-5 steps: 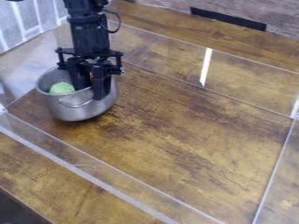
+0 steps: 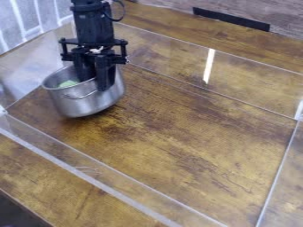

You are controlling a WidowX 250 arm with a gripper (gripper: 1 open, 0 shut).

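Observation:
A steel pot point(image 2: 81, 102) stands on the wooden table at the left. My black gripper point(image 2: 92, 71) reaches down from the top into the pot's right side, its lower parts over and inside the rim. A small green object point(image 2: 69, 82) shows in the pot at the left, mostly hidden. Whether the fingers hold anything cannot be seen.
The wooden table point(image 2: 196, 142) is clear to the right and in front of the pot. Clear plastic panels or strips border it along the left, back and right. A dark edge lies beyond at the back right.
My gripper has shifted slightly right and up. The pot looks slightly turned or tilted, and less of the green object shows.

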